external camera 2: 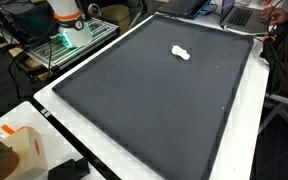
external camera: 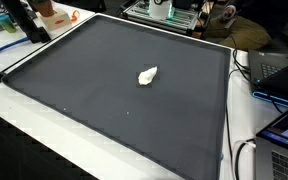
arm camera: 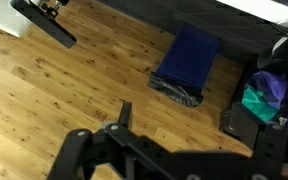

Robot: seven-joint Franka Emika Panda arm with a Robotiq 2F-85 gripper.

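Note:
A small white crumpled piece (external camera: 147, 76), perhaps cloth or paper, lies on the dark grey board (external camera: 84, 110). In exterior view 2 the same white piece (external camera 2: 180, 52) rests toward the board's far end, with nothing touching it. My gripper stands open in the wrist view, its two dark fingers wide apart and only wooden floor visible between them. The board and the white piece do not show in that view. Neither exterior view shows the gripper; only part of the white and orange arm (external camera 2: 70, 22) appears at the left of exterior view 2.
Laptops (external camera: 280, 150) and cables stand along one side of the board. A terracotta plant pot (external camera 2: 2, 160) and a white box with orange marks (external camera 2: 24, 152) sit at a near corner. Apart from the white piece, the board is bare.

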